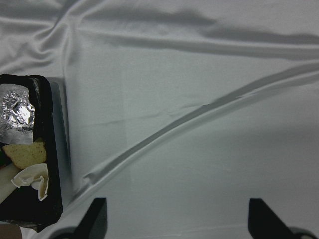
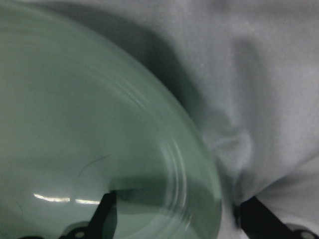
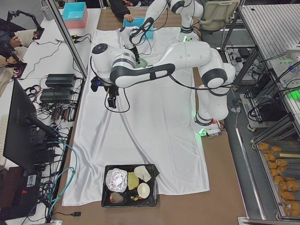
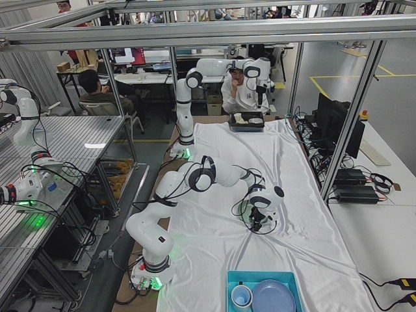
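A pale green plate (image 2: 75, 119) lies on the white cloth. My right gripper is down over its rim, open, one finger over the inside and the other just outside the edge. In the camera left view the plate is mostly hidden behind an arm. My left gripper hangs open above bare cloth. In the left wrist view, a black tray (image 1: 47, 199) with foil, a yellow piece and a crumpled white item sits to the left.
A blue bin (image 4: 231, 286) with a cup (image 4: 241, 296) and a blue plate (image 4: 273, 299) stands at the opposite end from the black tray. Monitors and cables line one side; the cloth's middle is mostly clear.
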